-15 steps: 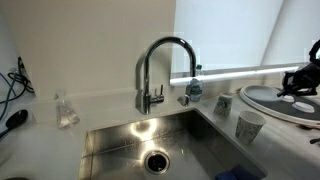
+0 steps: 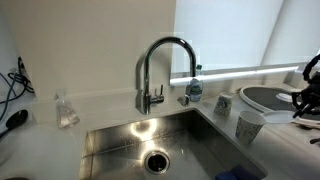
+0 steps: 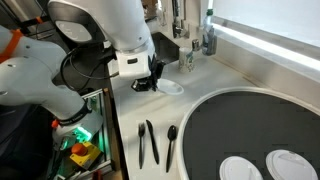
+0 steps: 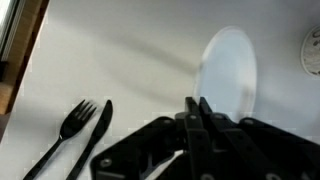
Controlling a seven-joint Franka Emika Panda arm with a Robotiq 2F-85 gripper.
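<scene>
My gripper is shut on the rim of a thin white plate (image 4: 229, 70), which reaches out ahead of the fingers in the wrist view. In exterior view 2 the plate (image 3: 170, 87) shows just right of the gripper (image 3: 156, 82), over the counter short of the cups. From the right edge of exterior view 1, the same plate (image 2: 278, 116) points left toward a pale cup (image 2: 249, 126). Exactly how much of the rim lies between the fingers is hidden.
A large dark round tray (image 3: 265, 120) bears two white discs. In front of it lie a fork (image 3: 142, 148), a knife (image 3: 152, 141) and a spoon (image 3: 171, 146). A steel sink (image 2: 120, 140), another cup (image 2: 223, 104) and a bottle (image 2: 195, 88) are further along.
The gripper has come away from over the dark tray, lower and toward the counter. The white plate has come with it and now shows beside the pale cup.
</scene>
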